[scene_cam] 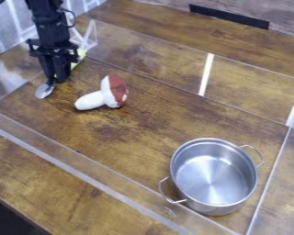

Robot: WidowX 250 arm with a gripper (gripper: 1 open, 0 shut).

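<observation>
My black gripper [55, 73] is low at the upper left, its fingertips near a metal spoon [43, 91]; it appears shut on the spoon, though the fingers are small and dark. A yellow-green object [80, 56] is partly hidden behind the gripper. Right of the spoon lies a white and red-brown object [107, 95], apart from the gripper. A steel pot [213, 173] with two handles stands at the lower right, empty.
The wooden table [162, 128] has wide clear room in its middle. Clear low strips border the work area, and a dark slot [230, 16] shows along the back.
</observation>
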